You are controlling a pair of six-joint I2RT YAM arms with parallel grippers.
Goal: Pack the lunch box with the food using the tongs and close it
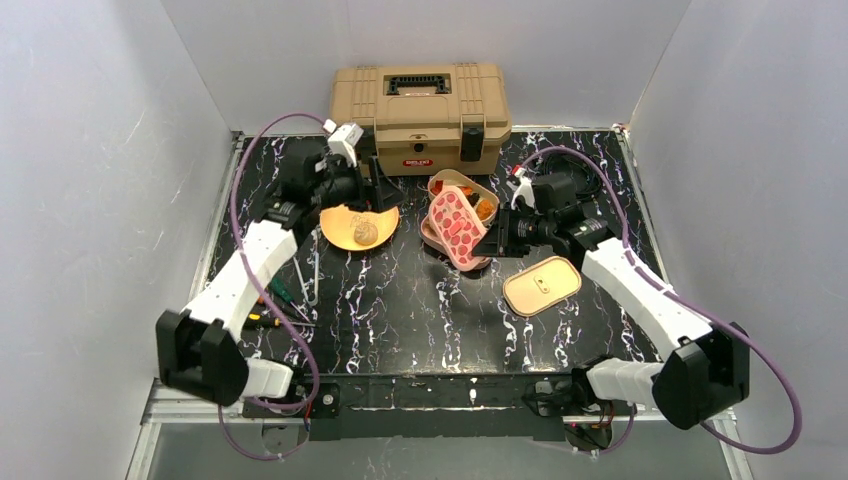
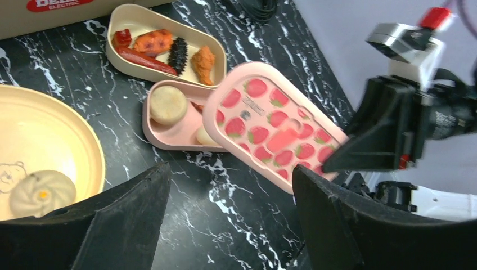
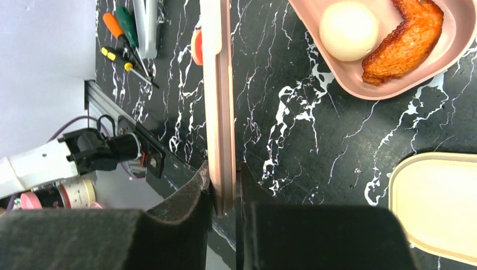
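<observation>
A pink lid with strawberries (image 1: pixel 458 229) is held above the table by my right gripper (image 1: pixel 493 240). In the right wrist view the lid (image 3: pixel 219 95) appears edge-on between the dark fingers. Partly behind it lies the pink box (image 2: pixel 163 135), holding a bun, a white ball and a browned piece. Beyond that sits the beige box (image 2: pixel 121 17) with a sausage, shrimp and other foods. My left gripper hangs open, nothing between its fingers, near the yellow plate (image 2: pixel 84 135), which carries a round swirled bun (image 2: pixel 42 193).
A plain beige lid (image 1: pixel 541 286) lies flat at the right. The tan toolbox (image 1: pixel 421 115) stands along the back. Tools (image 3: pixel 126 45) lie at the left, and a coiled black cable (image 1: pixel 575 175) at the back right. The front middle is clear.
</observation>
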